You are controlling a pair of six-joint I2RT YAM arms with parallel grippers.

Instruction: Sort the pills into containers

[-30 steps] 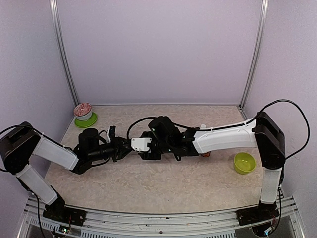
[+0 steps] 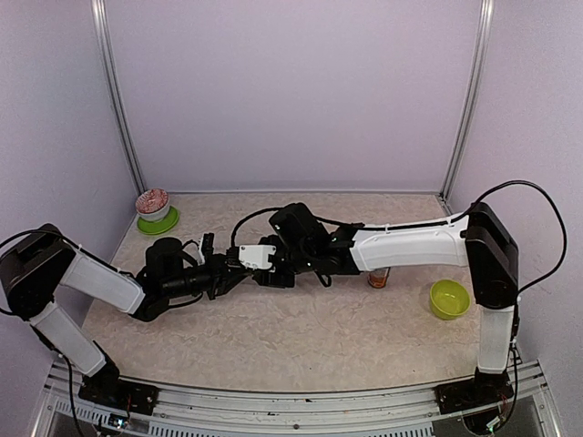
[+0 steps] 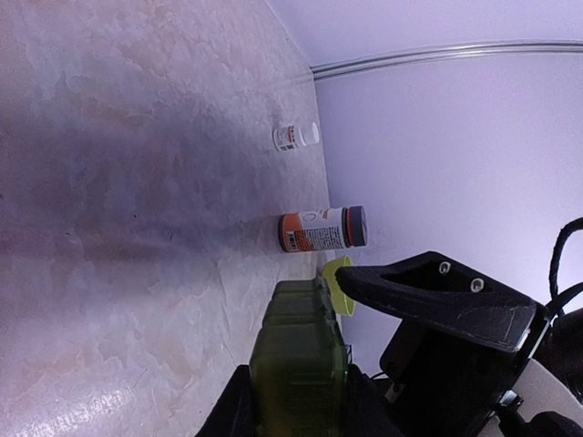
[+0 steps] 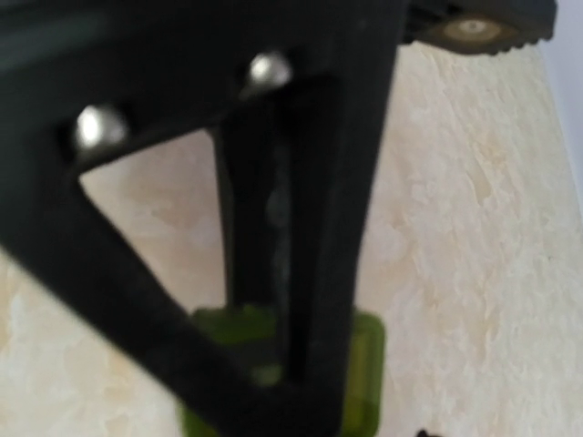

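A translucent dark green box (image 3: 301, 364), long and ridged, stands between the dark fingers of my left gripper, which is shut on it. The right gripper (image 2: 259, 262) meets the left one near the middle of the top view. Its dark finger (image 4: 310, 273) crosses in front of the green box (image 4: 366, 364) in the right wrist view; the gripper looks part open, and whether it touches the box I cannot tell. An orange-labelled bottle with a dark cap (image 3: 314, 229) and a small white bottle (image 3: 296, 137) show in the left wrist view. No loose pills are visible.
A yellow-green bowl (image 2: 449, 299) sits at the right of the table. At the back left, a white bowl with a reddish pattern (image 2: 152, 202) rests on a green plate (image 2: 158, 222). The front of the table is clear; the right arm spans its middle.
The right gripper and forearm have shifted slightly toward the back of the table, showing more of the orange bottle. My left arm has stayed almost still.
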